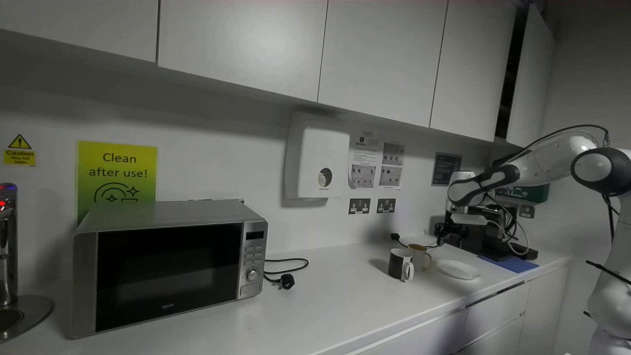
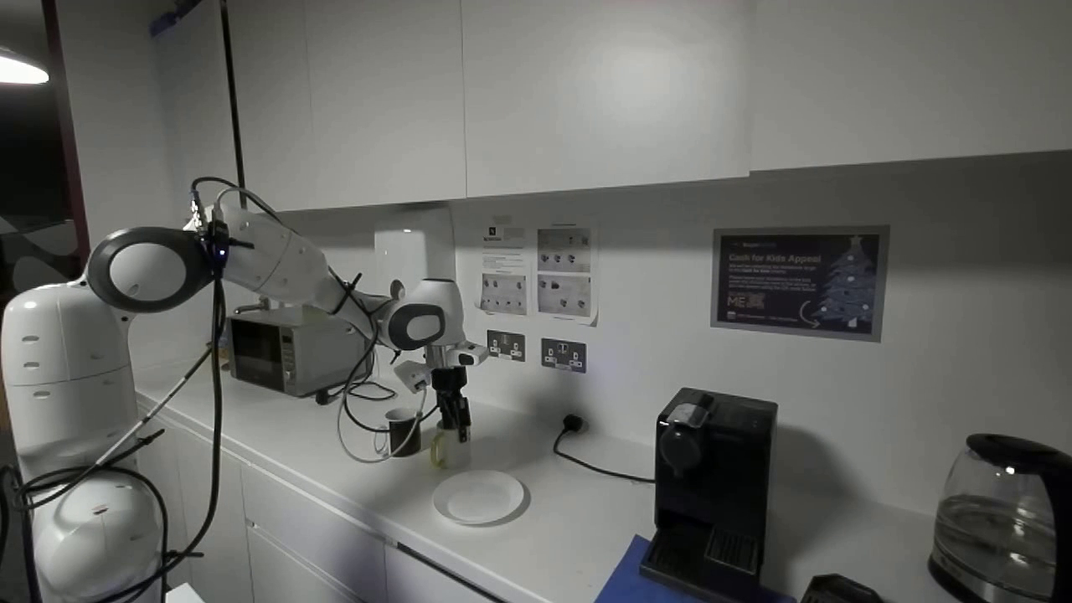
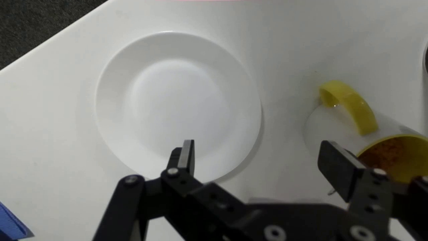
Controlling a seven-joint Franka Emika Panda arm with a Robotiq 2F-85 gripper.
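My gripper stands open, with its fingers [image 3: 186, 158] wide apart and nothing between them. It points down above the counter. In the wrist view a white plate [image 3: 176, 108] lies empty, partly behind the left finger. A white mug [image 3: 333, 124] with a yellow handle and yellow inside is near the right finger, which overlaps it in view; orange-brown contents show inside. In exterior view 2 the gripper [image 2: 454, 410] appears in front of this mug [image 2: 452, 452]; contact cannot be told. A black-and-white mug [image 1: 400, 264] stands beside it.
A black coffee machine [image 2: 713, 482] sits near a blue mat [image 2: 623, 578], with a glass kettle [image 2: 990, 523] farther right. The microwave [image 1: 168, 266] and a loose plug [image 1: 287, 281] are toward the other end. Between microwave and mugs the counter [image 1: 331, 290] is clear except for the loose plug and its cable.
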